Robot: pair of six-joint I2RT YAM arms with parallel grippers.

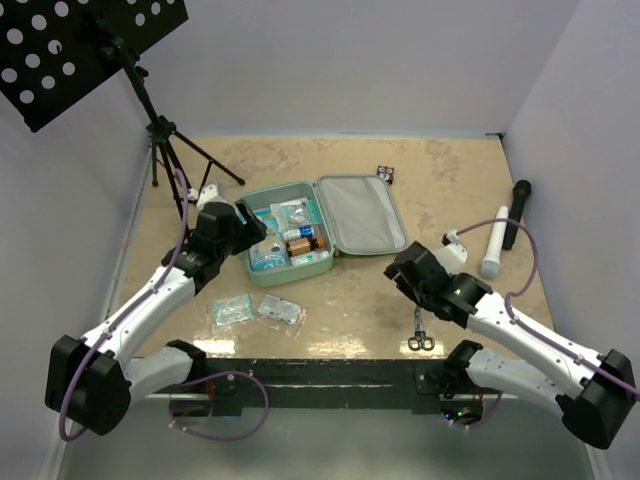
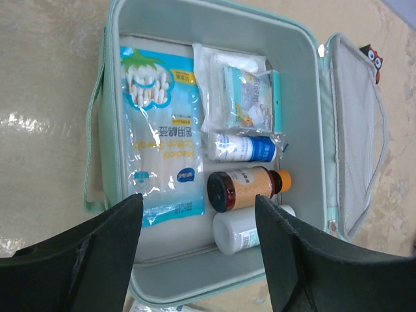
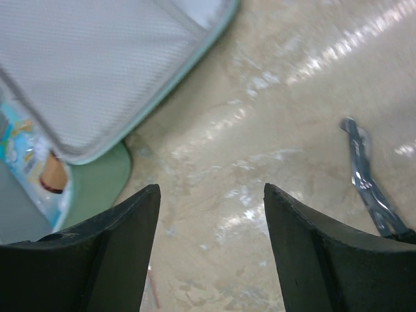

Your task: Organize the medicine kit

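The mint medicine kit [image 1: 255, 271] lies open, its lid [image 1: 365, 215] folded right. Inside are a cotton-swab pack [image 2: 162, 136], small packets [image 2: 247, 97], a blue-labelled tube [image 2: 240, 147], a brown bottle [image 2: 242, 188] and a white bottle [image 2: 235, 231]. My left gripper [image 1: 252, 228] is over the kit's left side, open, nothing between its fingers. My right gripper [image 1: 398, 272] stands open and empty above the table, right of the kit, near scissors [image 1: 420, 338]. Two clear bags [image 1: 233, 308] [image 1: 279, 310] lie in front of the kit.
A black stand [image 1: 160, 130] rises at the back left. A white cylinder [image 1: 494, 245] and a black microphone [image 1: 516, 213] lie at the right. A small patterned item [image 1: 385, 174] sits behind the lid. Bare table surrounds the right gripper.
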